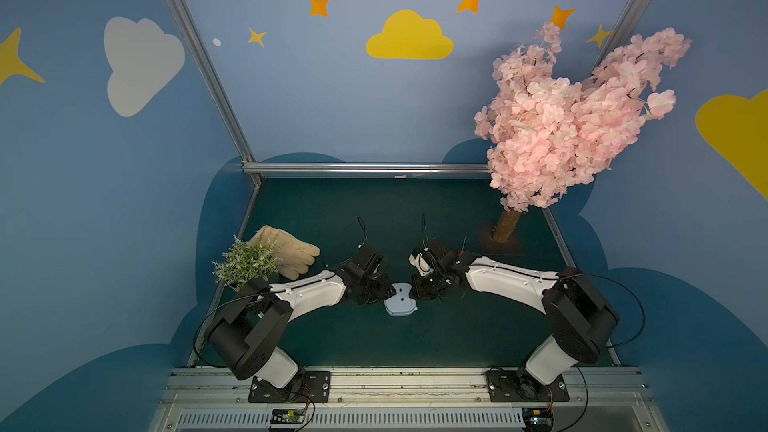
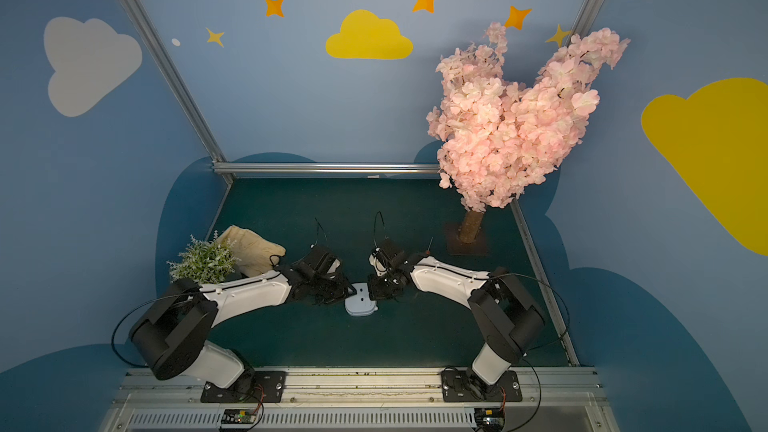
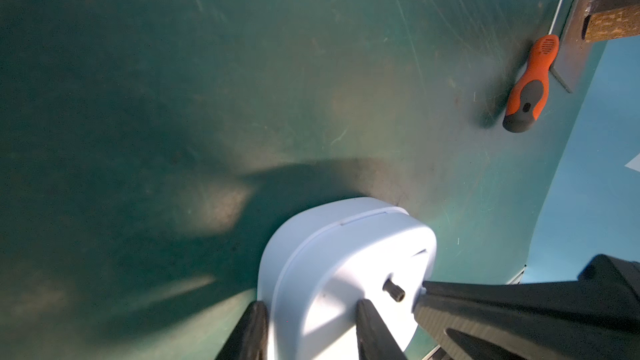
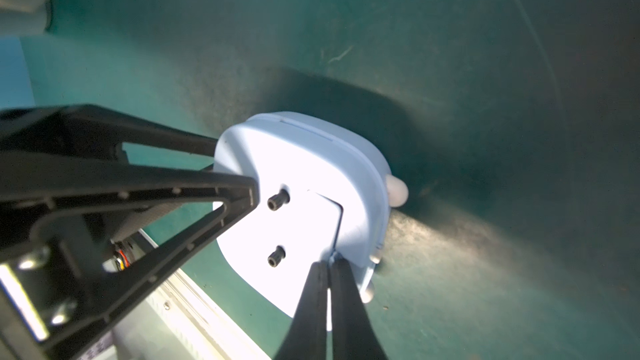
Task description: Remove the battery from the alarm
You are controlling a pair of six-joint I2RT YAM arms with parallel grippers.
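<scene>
The alarm is a pale, rounded block, held near the middle of the table with its back face showing. Two dark pegs and the slot outline of a cover mark that face in the right wrist view. My left gripper is shut on the alarm's left side, one finger on each face. My right gripper is shut with nothing visible between its fingers, its tips at the lower end of the cover's slot line. Whether they touch the surface, I cannot tell. No battery is visible.
An orange screwdriver lies beside the base of the pink blossom tree at the right. A beige glove and a small plant sit at the left. The table's back middle is clear.
</scene>
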